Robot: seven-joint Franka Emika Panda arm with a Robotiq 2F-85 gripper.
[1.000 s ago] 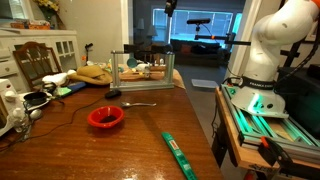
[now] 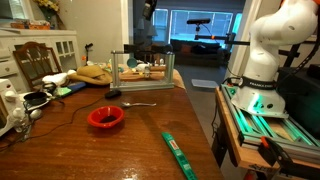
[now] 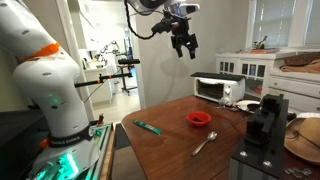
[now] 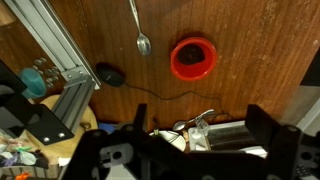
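My gripper (image 3: 186,46) hangs high above the table, well clear of everything on it. Its two dark fingers (image 4: 262,128) stand apart at the bottom of the wrist view, and the gripper is open with nothing held. A red bowl (image 2: 106,117) rests on the wooden table; from above, the bowl (image 4: 193,58) has something dark inside. Near it lies a metal spoon (image 4: 143,42). A green, flat, elongated object (image 2: 178,155) lies by the table's near edge, and also shows as a green strip (image 3: 146,127) in exterior view 2.
A dark computer mouse (image 4: 110,75) with a cable lies near the spoon. A metal rack (image 2: 142,75) stands at the table's far end. Clutter and cables line the left side in exterior view 1. Bare wood (image 2: 90,155) lies in front of the bowl.
High at the top of exterior view 1, my gripper has shifted to the left. The bowl, spoon and green object lie where they were.
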